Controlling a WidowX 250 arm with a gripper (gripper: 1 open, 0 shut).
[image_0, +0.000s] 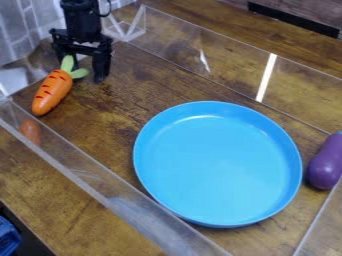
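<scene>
My black gripper (82, 52) is at the upper left, low by the clear tray wall, open, just behind an orange toy carrot (52, 92) with green leaves. Its tips are near the leaves; I cannot tell if they touch. A large blue plate (217, 160) lies right of centre, and a purple eggplant (325, 162) is at the right edge.
Clear plastic walls (114, 184) surround the wooden work area. The middle of the wood between carrot and plate is bare. A small blue object (7, 238) shows at the lower left corner.
</scene>
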